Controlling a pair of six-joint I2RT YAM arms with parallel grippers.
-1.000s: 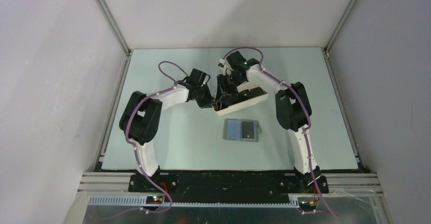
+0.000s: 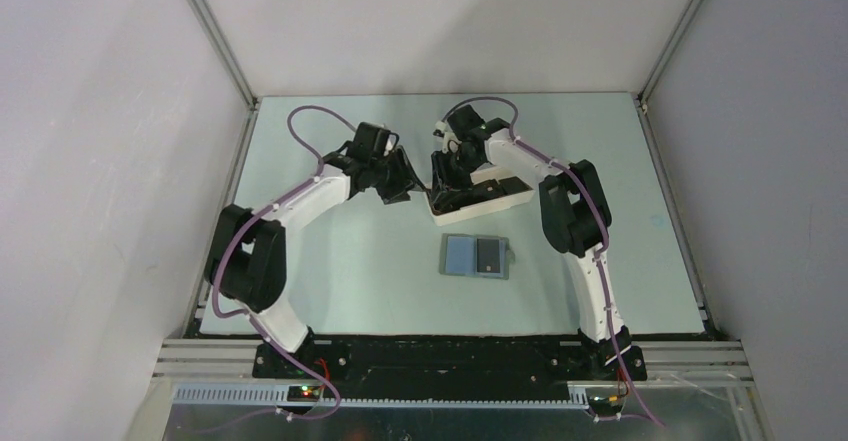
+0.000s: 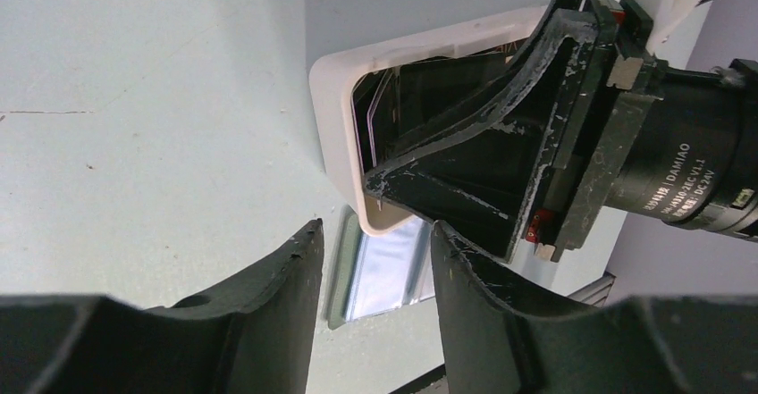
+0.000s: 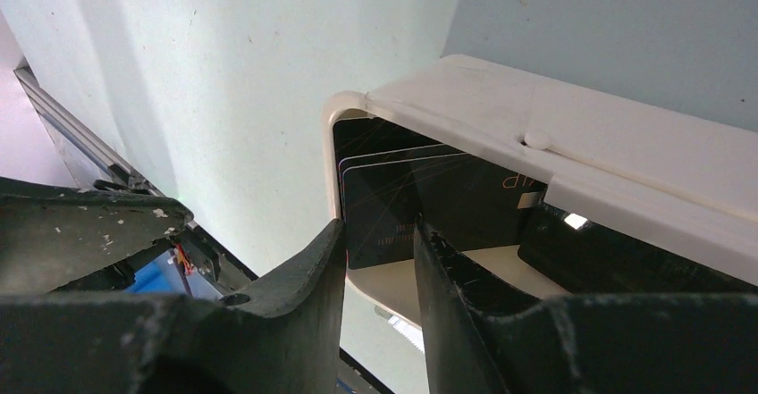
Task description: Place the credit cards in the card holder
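Observation:
A white box [image 2: 480,215] holds dark cards [image 4: 438,188] standing in it at its left end. My right gripper is part open over that end, fingertips in front of the cards. My left gripper is open beside the box's left end, in the top view just left of my right gripper. The open card holder [image 2: 460,256], blue-grey with a dark right side, lies on the table below the box; the left wrist view shows part of it behind my left fingers.
The pale table [image 2: 350,301] is clear at the front and far right. Walls stand around the back and sides. The two grippers are very close together at the box.
Since about a second ago my left gripper has moved back and left, away from the box's end.

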